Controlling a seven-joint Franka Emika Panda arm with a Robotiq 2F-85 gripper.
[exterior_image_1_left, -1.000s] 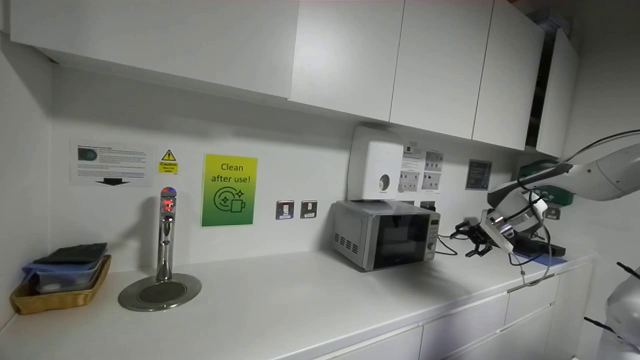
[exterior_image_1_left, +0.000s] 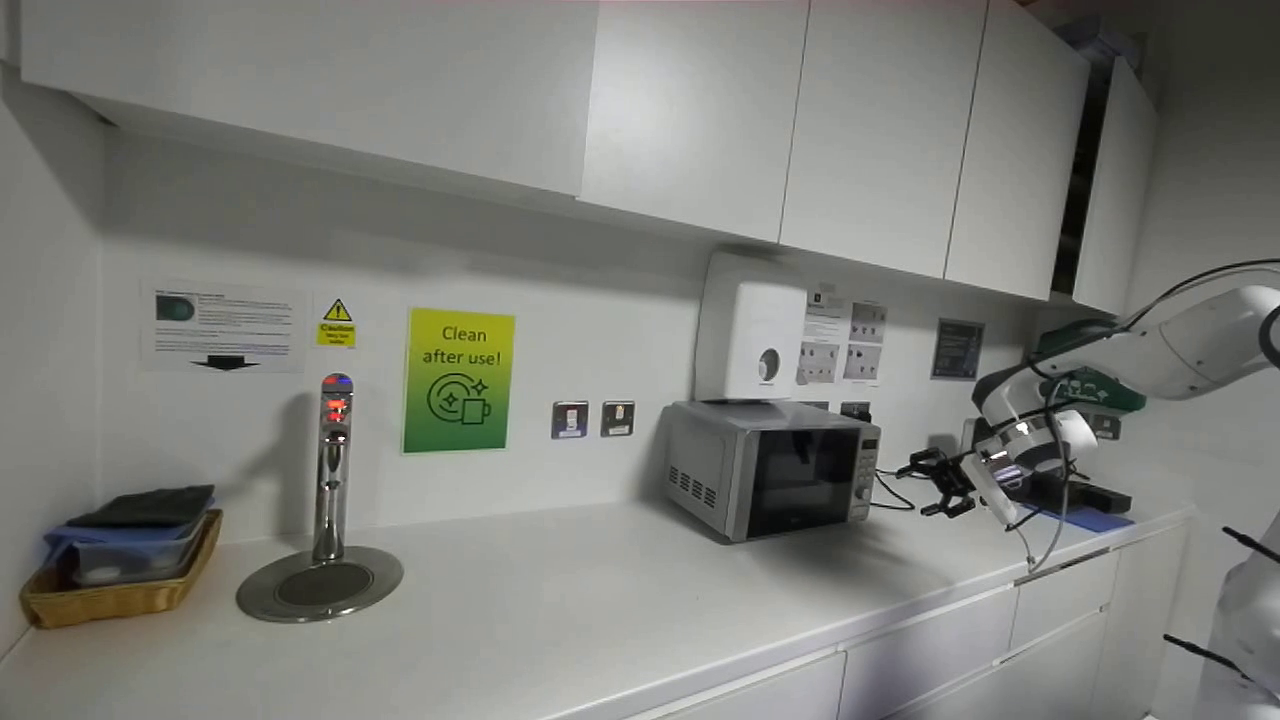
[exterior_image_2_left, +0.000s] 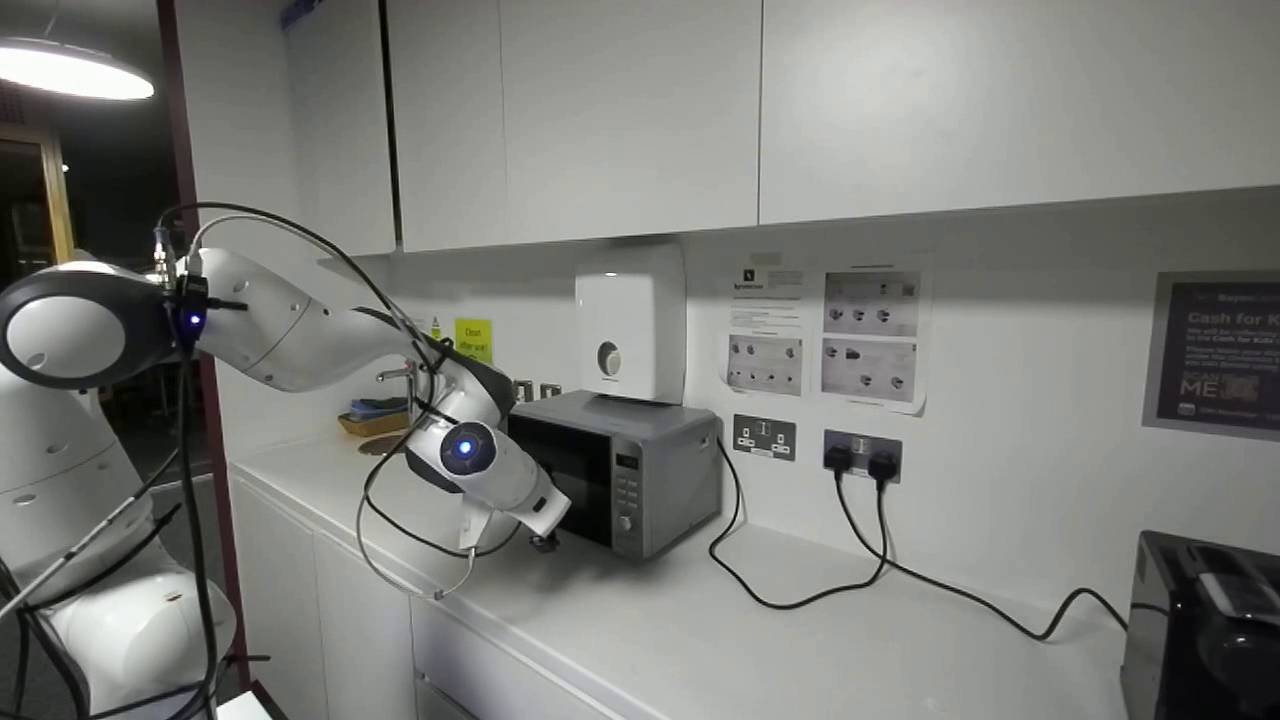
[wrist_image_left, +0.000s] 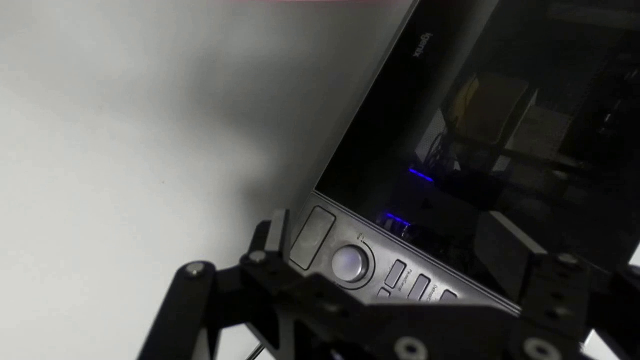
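A silver microwave (exterior_image_1_left: 774, 470) stands on the counter against the wall, its dark door closed. Its control panel, with a round knob (wrist_image_left: 349, 264) and several buttons (wrist_image_left: 419, 287), lies in front of my gripper in the wrist view. The fingers (wrist_image_left: 277, 231) are spread wide, with nothing held between them; the knob and buttons appear in the gap beyond. In the first exterior view, my gripper (exterior_image_1_left: 926, 486) hangs above the counter, to the right of the microwave's front. The second exterior view hides most of the gripper behind the wrist.
A water tap (exterior_image_1_left: 332, 480) and a wicker basket (exterior_image_1_left: 132, 596) occupy the counter's left end. Black cables (exterior_image_2_left: 786, 604) trail along the wall toward a dark appliance (exterior_image_2_left: 1206, 624). Between tap and microwave, the white counter (exterior_image_1_left: 540, 576) is clear. Cupboards (exterior_image_1_left: 882, 144) hang above.
The wrist has turned somewhat and the gripper has shifted slightly; the cable loop below it now hangs further left. The microwave and the other counter items have not moved.
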